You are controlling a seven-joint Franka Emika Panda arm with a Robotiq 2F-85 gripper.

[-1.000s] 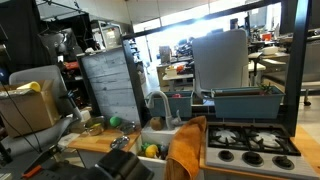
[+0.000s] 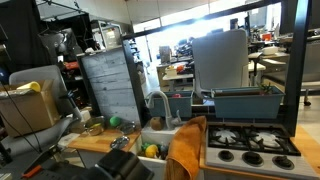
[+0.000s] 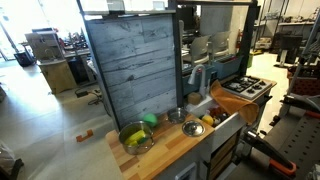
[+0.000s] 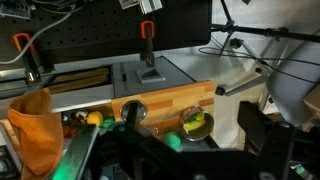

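In the wrist view my gripper stands open, its dark fingers wide apart at the lower left and right, with nothing between them. Below it is the wooden counter (image 4: 175, 98). A metal pot (image 3: 123, 140) with a yellow thing (image 3: 137, 137) inside sits at the counter's near-left end in exterior view 2. Beside the pot is a green item (image 3: 150, 119). A small metal bowl (image 3: 178, 115) and a round metal dish or lid (image 3: 193, 128) lie closer to the sink (image 2: 151, 161). Several colourful items are in the sink.
An orange towel (image 2: 186, 150) drapes over the sink's right side. A tall faucet (image 2: 155, 99) rises behind the sink. To the right stands a stove (image 2: 252, 147), below a blue-grey bin (image 2: 247, 106). A grey panel (image 3: 141, 78) walls off the counter's back.
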